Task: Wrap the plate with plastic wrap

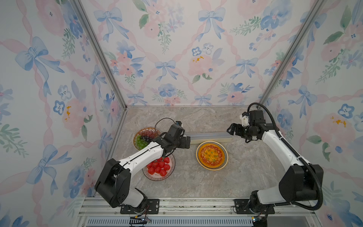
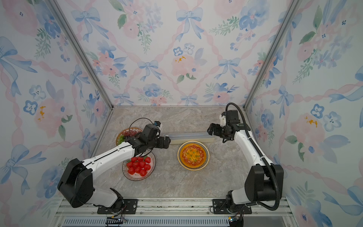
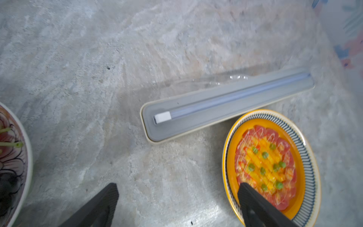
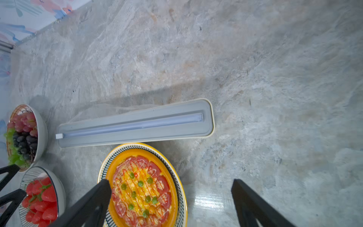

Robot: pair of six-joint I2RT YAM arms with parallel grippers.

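Note:
A yellow-rimmed plate holding a round dish of orange and red food sits near the table's middle. Just behind it, close to its rim, lies the long plastic wrap dispenser, grey-topped with a pale blue strip and a small white slider at its left end. Clear film seems to spread along the dispenser's back edge. My left gripper hovers by the dispenser's left end, open and empty. Over by the right end, my right gripper is also open, nothing between its fingers.
At the left are a bowl of grapes and, in front of it, a bowl of red fruit, both partly under my left arm. Bare tabletop lies to the right and at the back.

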